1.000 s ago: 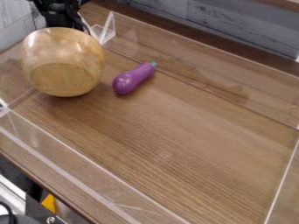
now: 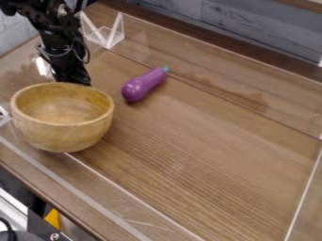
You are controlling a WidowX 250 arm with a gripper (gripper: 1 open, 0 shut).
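Note:
A wooden bowl [image 2: 63,127] rests at the lower left, upright with its opening facing up. My dark gripper [image 2: 63,66] is at the upper left, just behind the bowl's far rim; its fingers are too small and dark to make out clearly. A purple eggplant [image 2: 145,85] lies on the wooden surface right of the bowl.
A clear plastic piece [image 2: 104,30] stands at the back left. The wooden tabletop [image 2: 214,151] is otherwise clear across the middle and right. A wall runs along the back edge.
The bowl has gone from tilted and higher up to resting upright, lower in view. My gripper has come down from the top edge. The eggplant has stayed put.

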